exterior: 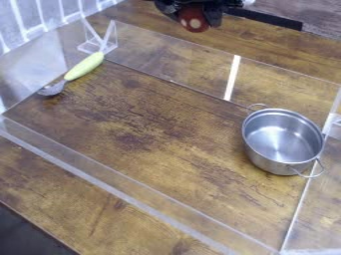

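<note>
My gripper (193, 10) is at the top centre, high at the back of the clear-walled area and partly out of frame, shut on a reddish-brown round object (194, 20). A steel pot (280, 141) with two loop handles stands on the wooden surface at the right. At the far left lies a utensil with a pale yellow-green handle (84, 66) and a metal head (52, 89).
Transparent walls (127, 203) border the wooden work area. A white strip (232, 78) runs along the surface at the back right. The middle of the surface (147, 129) is bare. A white slatted rail stands at the top left.
</note>
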